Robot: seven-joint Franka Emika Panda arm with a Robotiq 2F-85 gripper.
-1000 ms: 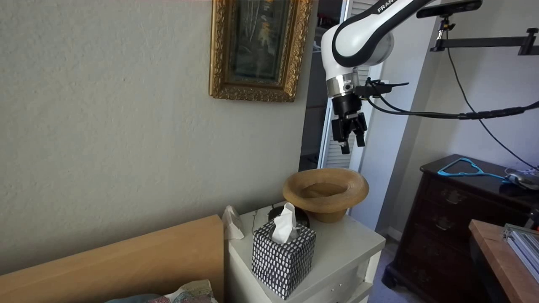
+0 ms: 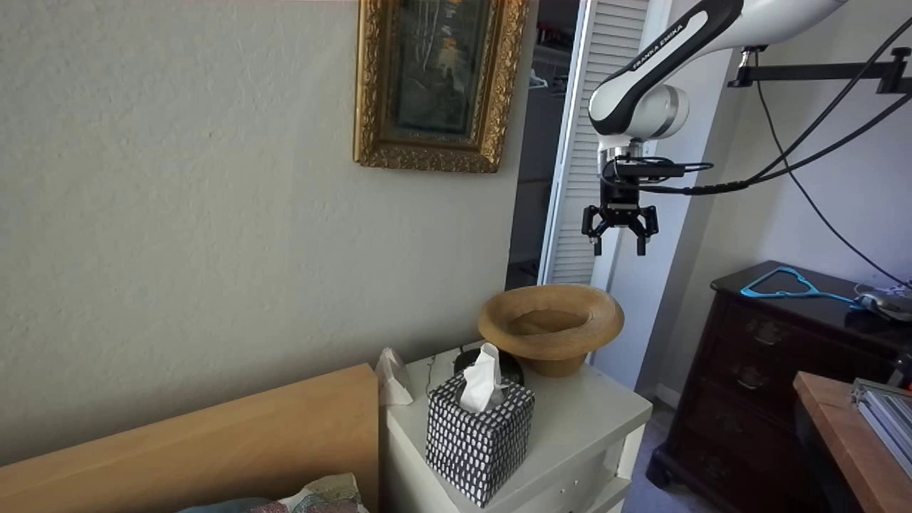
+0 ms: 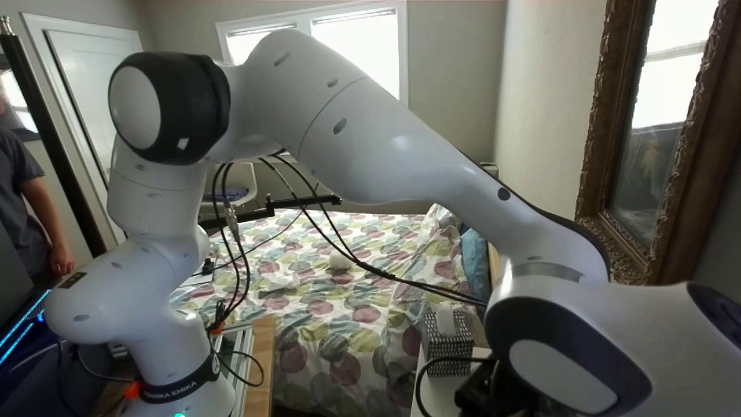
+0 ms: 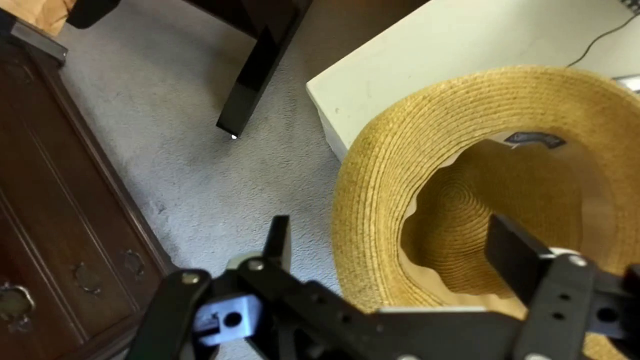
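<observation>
A straw hat point(image 2: 556, 343) rests upside down on the white nightstand point(image 2: 605, 398), its hollow crown facing up. Above the hat and a little to its right in exterior view 1, my gripper point(image 2: 618, 249) hangs fingers down, open and empty. The wrist view looks down on the hat point(image 4: 372, 198); there the open gripper spans its left brim, one finger over the carpet and the other over the crown opening. Neither finger appears to touch it. In exterior view 2 the arm hides the hat and the fingers.
On the nightstand, a patterned tissue box point(image 2: 479, 436) stands in front of the hat, near a white pointed object point(image 2: 393, 380). A dark dresser point(image 2: 735, 393) bearing a blue hanger point(image 2: 788, 283) stands to the right. A framed picture point(image 2: 372, 94) hangs on the wall.
The gripper has moved to the right in exterior view 1 and turned, so its two fingers now show spread side by side and pointing straight down. The hat has stayed in place.
</observation>
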